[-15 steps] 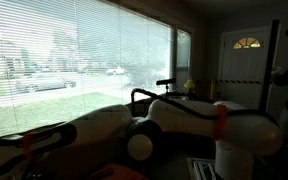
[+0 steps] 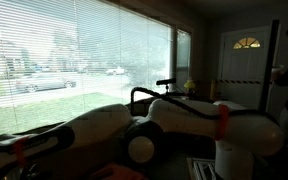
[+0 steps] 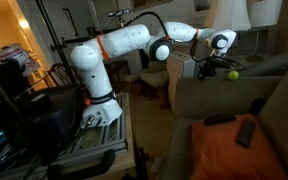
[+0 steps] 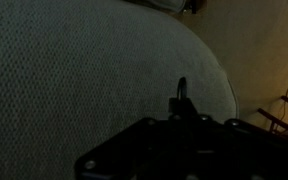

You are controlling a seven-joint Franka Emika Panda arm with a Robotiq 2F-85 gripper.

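Note:
In the wrist view my gripper is dark and seen from behind, shut on a thin dark object (image 4: 182,88) that pokes up between its fingers. What that object is cannot be made out. Beneath lies the grey textured sofa surface (image 4: 94,75), with its rounded edge to the right. Exterior view 2 has the white arm (image 3: 134,38) reaching across to the sofa's far end, where the gripper (image 3: 216,67) is small and dark above the grey sofa (image 3: 189,95). A yellow-green round thing (image 3: 234,73) shows close by.
An orange cushion (image 3: 229,155) lies on the sofa, with a dark remote-like object (image 3: 246,130) near it. A black case (image 3: 9,85) and a metal base table (image 3: 89,150) stand at left. Bare floor (image 4: 254,40) shows past the sofa edge.
The arm section at the lower left of exterior view 1 sits slightly lower and farther left than before. Otherwise the scene looks the same.

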